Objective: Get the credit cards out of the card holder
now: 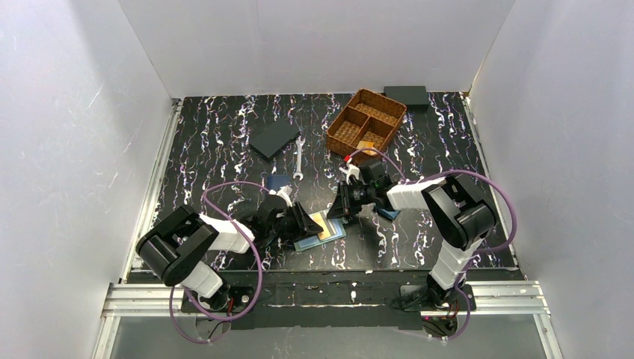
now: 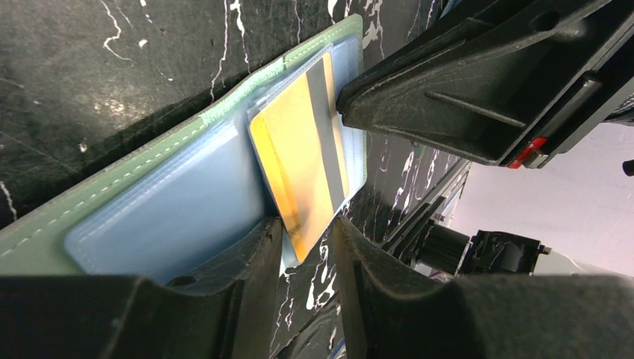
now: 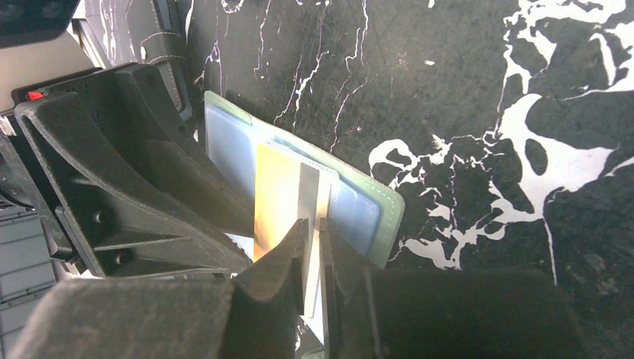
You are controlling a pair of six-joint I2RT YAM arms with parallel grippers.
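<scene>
The light blue card holder (image 1: pixel 309 245) with green edging lies open on the marble table between both grippers, holding blue and yellow cards (image 2: pixel 295 149). In the left wrist view my left gripper has its fingers at the near end of the yellow card stack, slightly apart around that end. My right gripper is shut at the edge of the card stack and holder, its fingertips on that edge; how much it grips is partly hidden.
A wicker divided basket (image 1: pixel 351 123) stands at the back right, dark slabs (image 1: pixel 273 138) at the back. A wrench (image 1: pixel 299 158) lies in the middle; a dark blue object (image 1: pixel 277 181) sits behind my left gripper.
</scene>
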